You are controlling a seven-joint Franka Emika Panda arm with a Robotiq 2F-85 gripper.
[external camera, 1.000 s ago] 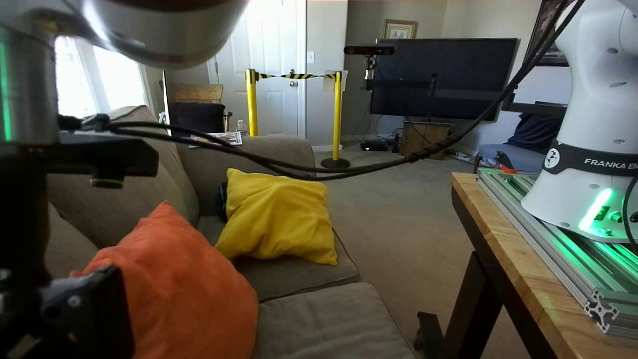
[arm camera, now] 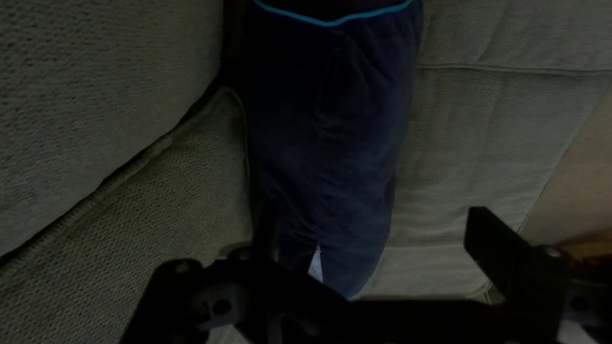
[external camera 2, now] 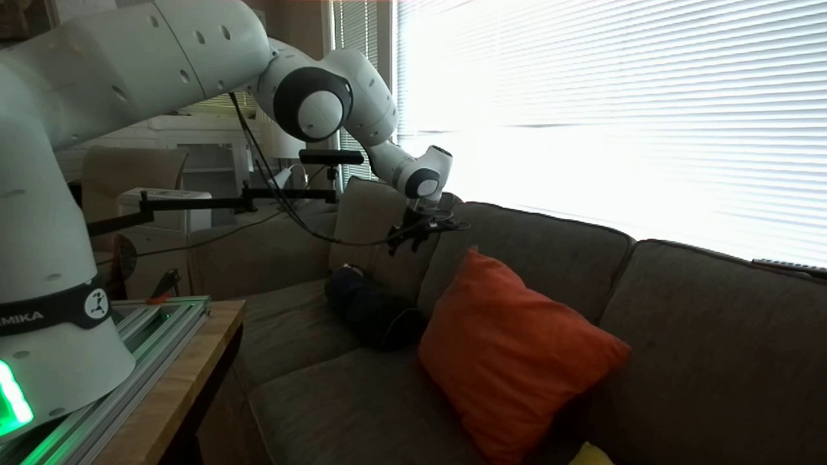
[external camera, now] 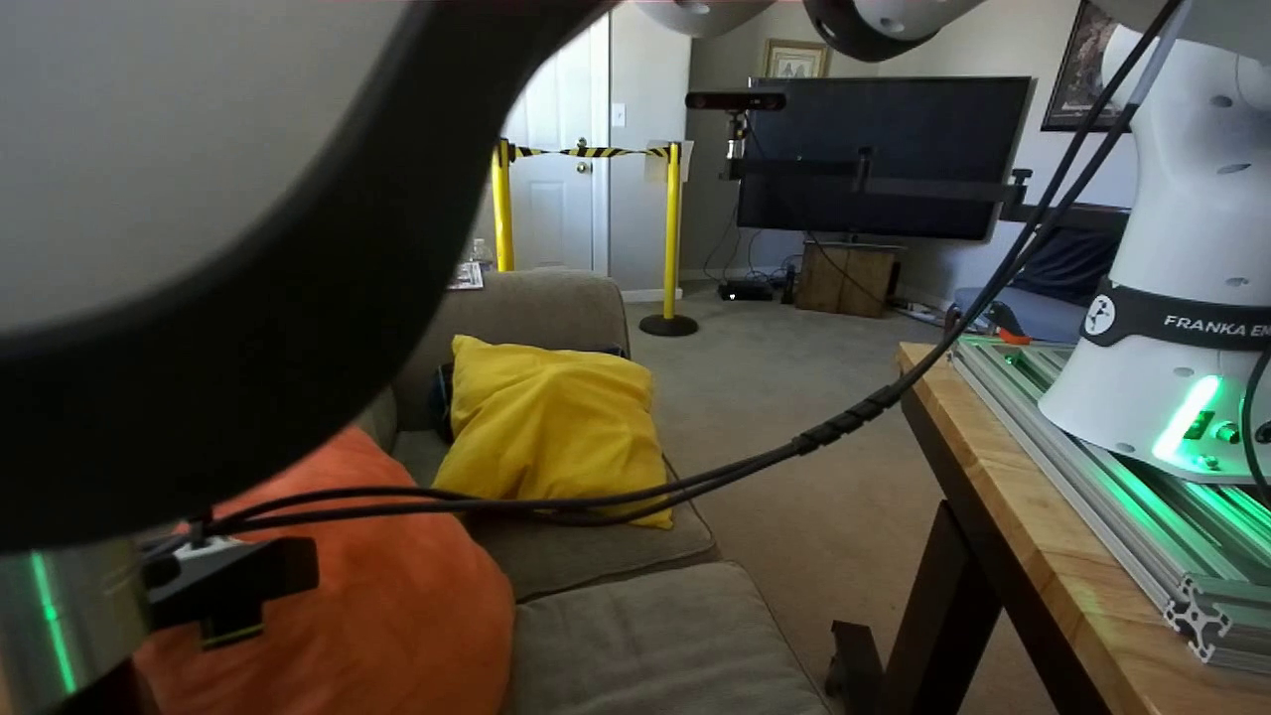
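A dark navy pillow point(arm camera: 330, 143) with light blue piping fills the middle of the wrist view, wedged near the backrest. In exterior view 2 this navy pillow point(external camera 2: 373, 310) lies on the seat left of an orange pillow point(external camera 2: 512, 349). My gripper is open above the navy pillow's near end, with the fingers spread wide. From the side, the gripper point(external camera 2: 411, 232) hangs in front of the backrest, clear of the pillow below. A yellow pillow point(external camera: 554, 417) rests at the sofa's far end in exterior view 1.
The grey-brown sofa point(external camera 2: 333, 403) has bare seat toward its front. A wooden table point(external camera: 1049, 524) carrying the robot base stands opposite. Cables point(external camera: 763, 459) hang slack along the arm. A camera on a black boom point(external camera 2: 329, 157) is close behind the arm in exterior view 2.
The link now covers the upper left. The cables hang lower; the pillows look unmoved.
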